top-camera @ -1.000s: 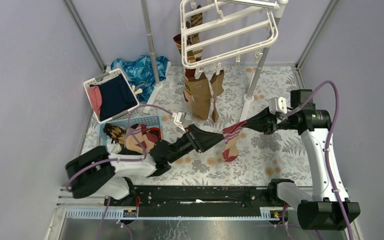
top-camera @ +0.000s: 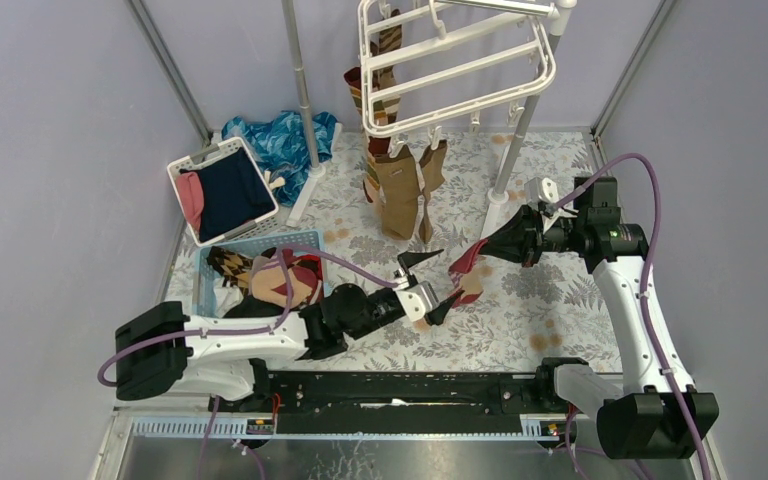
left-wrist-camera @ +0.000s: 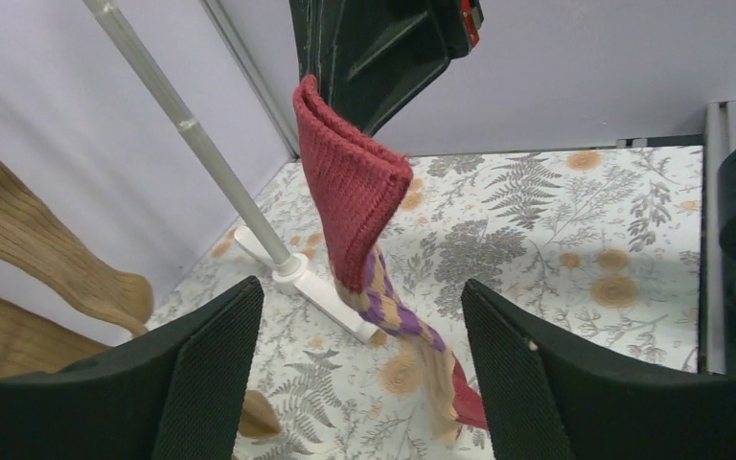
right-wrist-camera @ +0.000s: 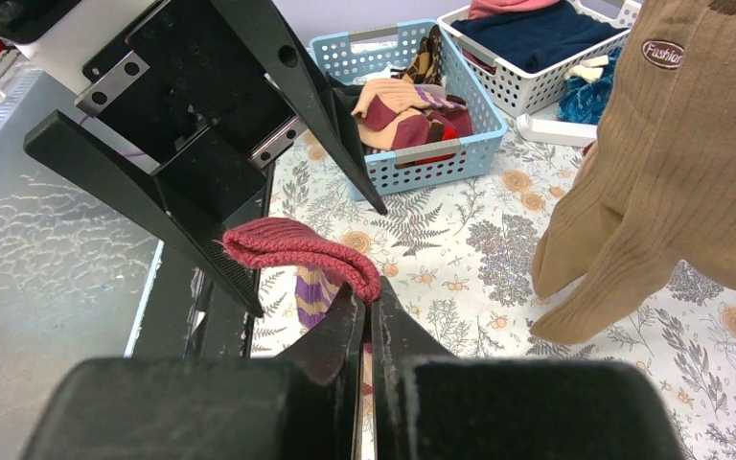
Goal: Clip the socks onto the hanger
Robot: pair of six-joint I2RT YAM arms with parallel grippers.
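Note:
My right gripper [top-camera: 487, 247] is shut on the cuff of a red, tan and purple striped sock [top-camera: 467, 280], which hangs from it. My left gripper [top-camera: 435, 282] stands open just left of that sock, nothing between its fingers; in the left wrist view the sock's red cuff [left-wrist-camera: 355, 192] is in front of it, beyond the fingertips. The white hanger [top-camera: 460, 100] is above, with brown and patterned socks [top-camera: 398, 195] clipped to it and hanging down.
A blue basket [right-wrist-camera: 412, 158] of mixed socks sits at the left, with a white basket [top-camera: 220, 190] of folded cloth behind it and blue plastic [top-camera: 280, 140] beside. The floral mat around the hanging sock is clear.
My left gripper has opened since a second ago. The hanging sock swung slightly; the right arm shifted only a little.

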